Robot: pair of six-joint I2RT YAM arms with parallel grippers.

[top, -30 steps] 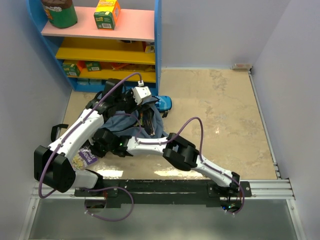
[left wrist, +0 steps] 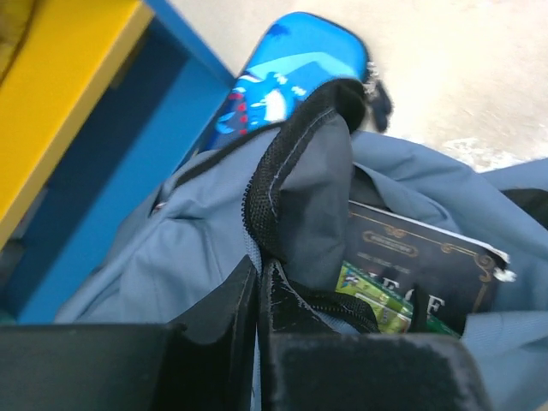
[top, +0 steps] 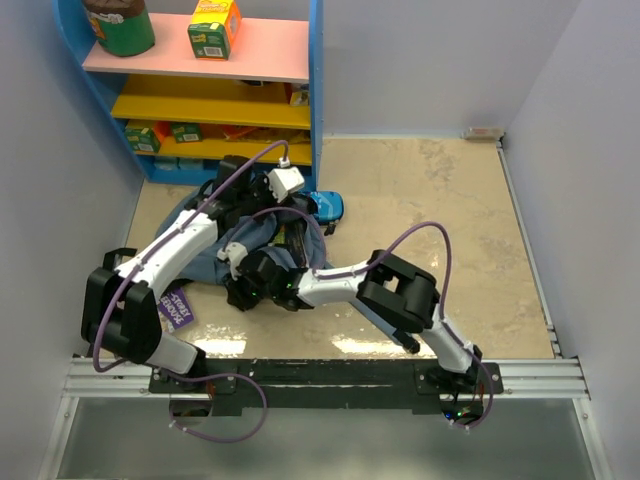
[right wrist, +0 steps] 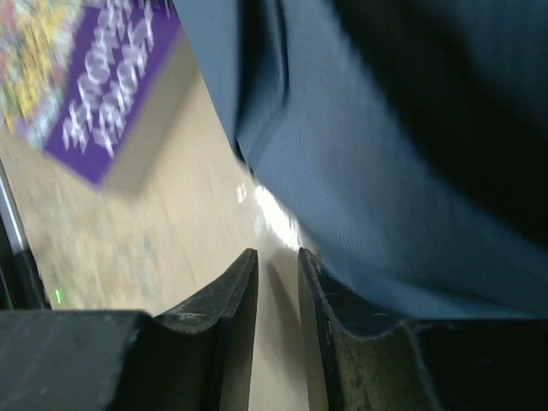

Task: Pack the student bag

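The blue-grey bag point(top: 205, 268) lies below the shelf, its mouth spread. Inside it show a dark book point(left wrist: 419, 257) and a green-and-yellow packet point(left wrist: 377, 300). My left gripper is shut on the bag's black-trimmed edge, which rises from between its fingertips. A purple box point(top: 176, 309) with white lettering lies on the table left of the bag, partly under my left arm. In the right wrist view, my right gripper is slightly open beside the bag's blurred fabric, with only a narrow empty gap between its fingers. The purple box point(right wrist: 111, 81) is left of them.
A blue pouch point(top: 327, 207) stands by the shelf's right corner. The shelf point(top: 215, 100) bounds the back left and holds several boxes. A blue strap point(top: 365, 312) stretches under my right arm. The table's right side is clear.
My right gripper has moved right, away from the purple box and along the bag's near side. The box has stayed about where it was. My left gripper has shifted only slightly.
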